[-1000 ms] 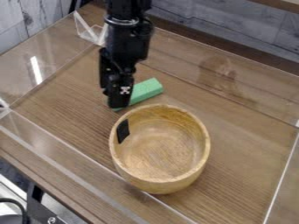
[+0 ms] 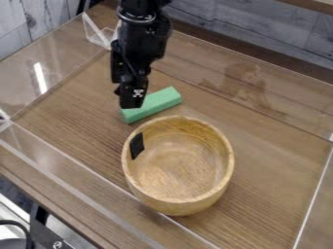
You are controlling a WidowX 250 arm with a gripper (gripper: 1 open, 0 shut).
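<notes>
My black gripper point(image 2: 131, 88) hangs over the wooden table at the upper middle, open, just above and left of a green rectangular block point(image 2: 154, 103). Below the block stands a round beige bowl point(image 2: 208, 170) with a black patch or piece at its left inner rim; I cannot tell what that piece is.
The wooden tabletop point(image 2: 260, 97) is clear to the right and to the left of the bowl. A pale rail or wall runs along the back edge at top right. A black cable shows at the bottom left.
My gripper has risen slightly and shifted a little since about a second ago. The block and bowl look unmoved.
</notes>
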